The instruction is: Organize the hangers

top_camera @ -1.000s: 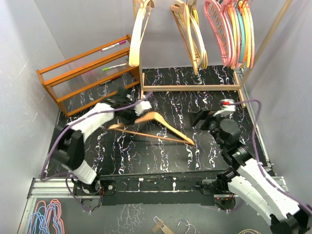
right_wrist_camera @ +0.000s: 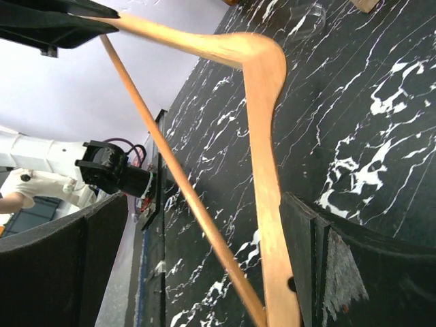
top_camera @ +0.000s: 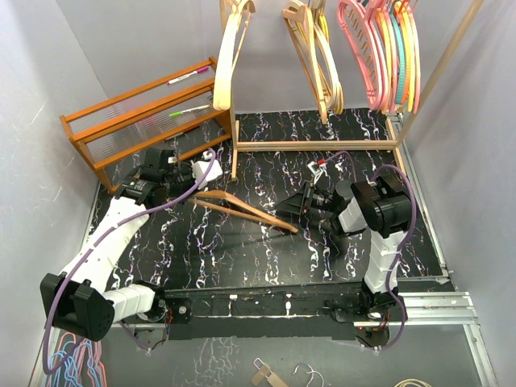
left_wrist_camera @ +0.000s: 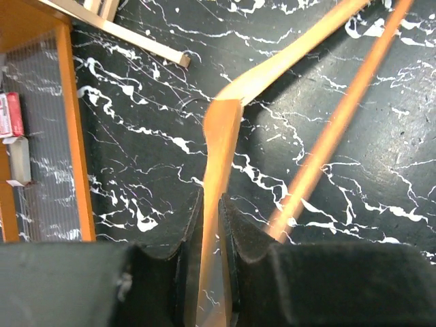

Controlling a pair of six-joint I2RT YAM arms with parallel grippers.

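Observation:
A light orange wooden hanger [top_camera: 255, 213] is tilted up off the black marbled surface between my arms, its left end raised. My left gripper [top_camera: 193, 190] is at its left end; in the left wrist view its fingertips [left_wrist_camera: 227, 218] sit over one wooden arm of the hanger, and whether they grip it is unclear. My right gripper [top_camera: 292, 201] is near the hanger's other end, open, with hanger wood [right_wrist_camera: 266, 177] showing between its wide-apart fingers in the right wrist view.
A wooden rack with hanging hangers, in pale wood, pink, teal and yellow [top_camera: 392, 56], spans the back. A wooden shelf unit [top_camera: 145, 97] stands back left. Coloured hangers [top_camera: 72, 363] lie below at front left.
The hanger has shifted left, along with my left gripper. My right arm has swung inward and lower, bringing its gripper toward the hanger's right part.

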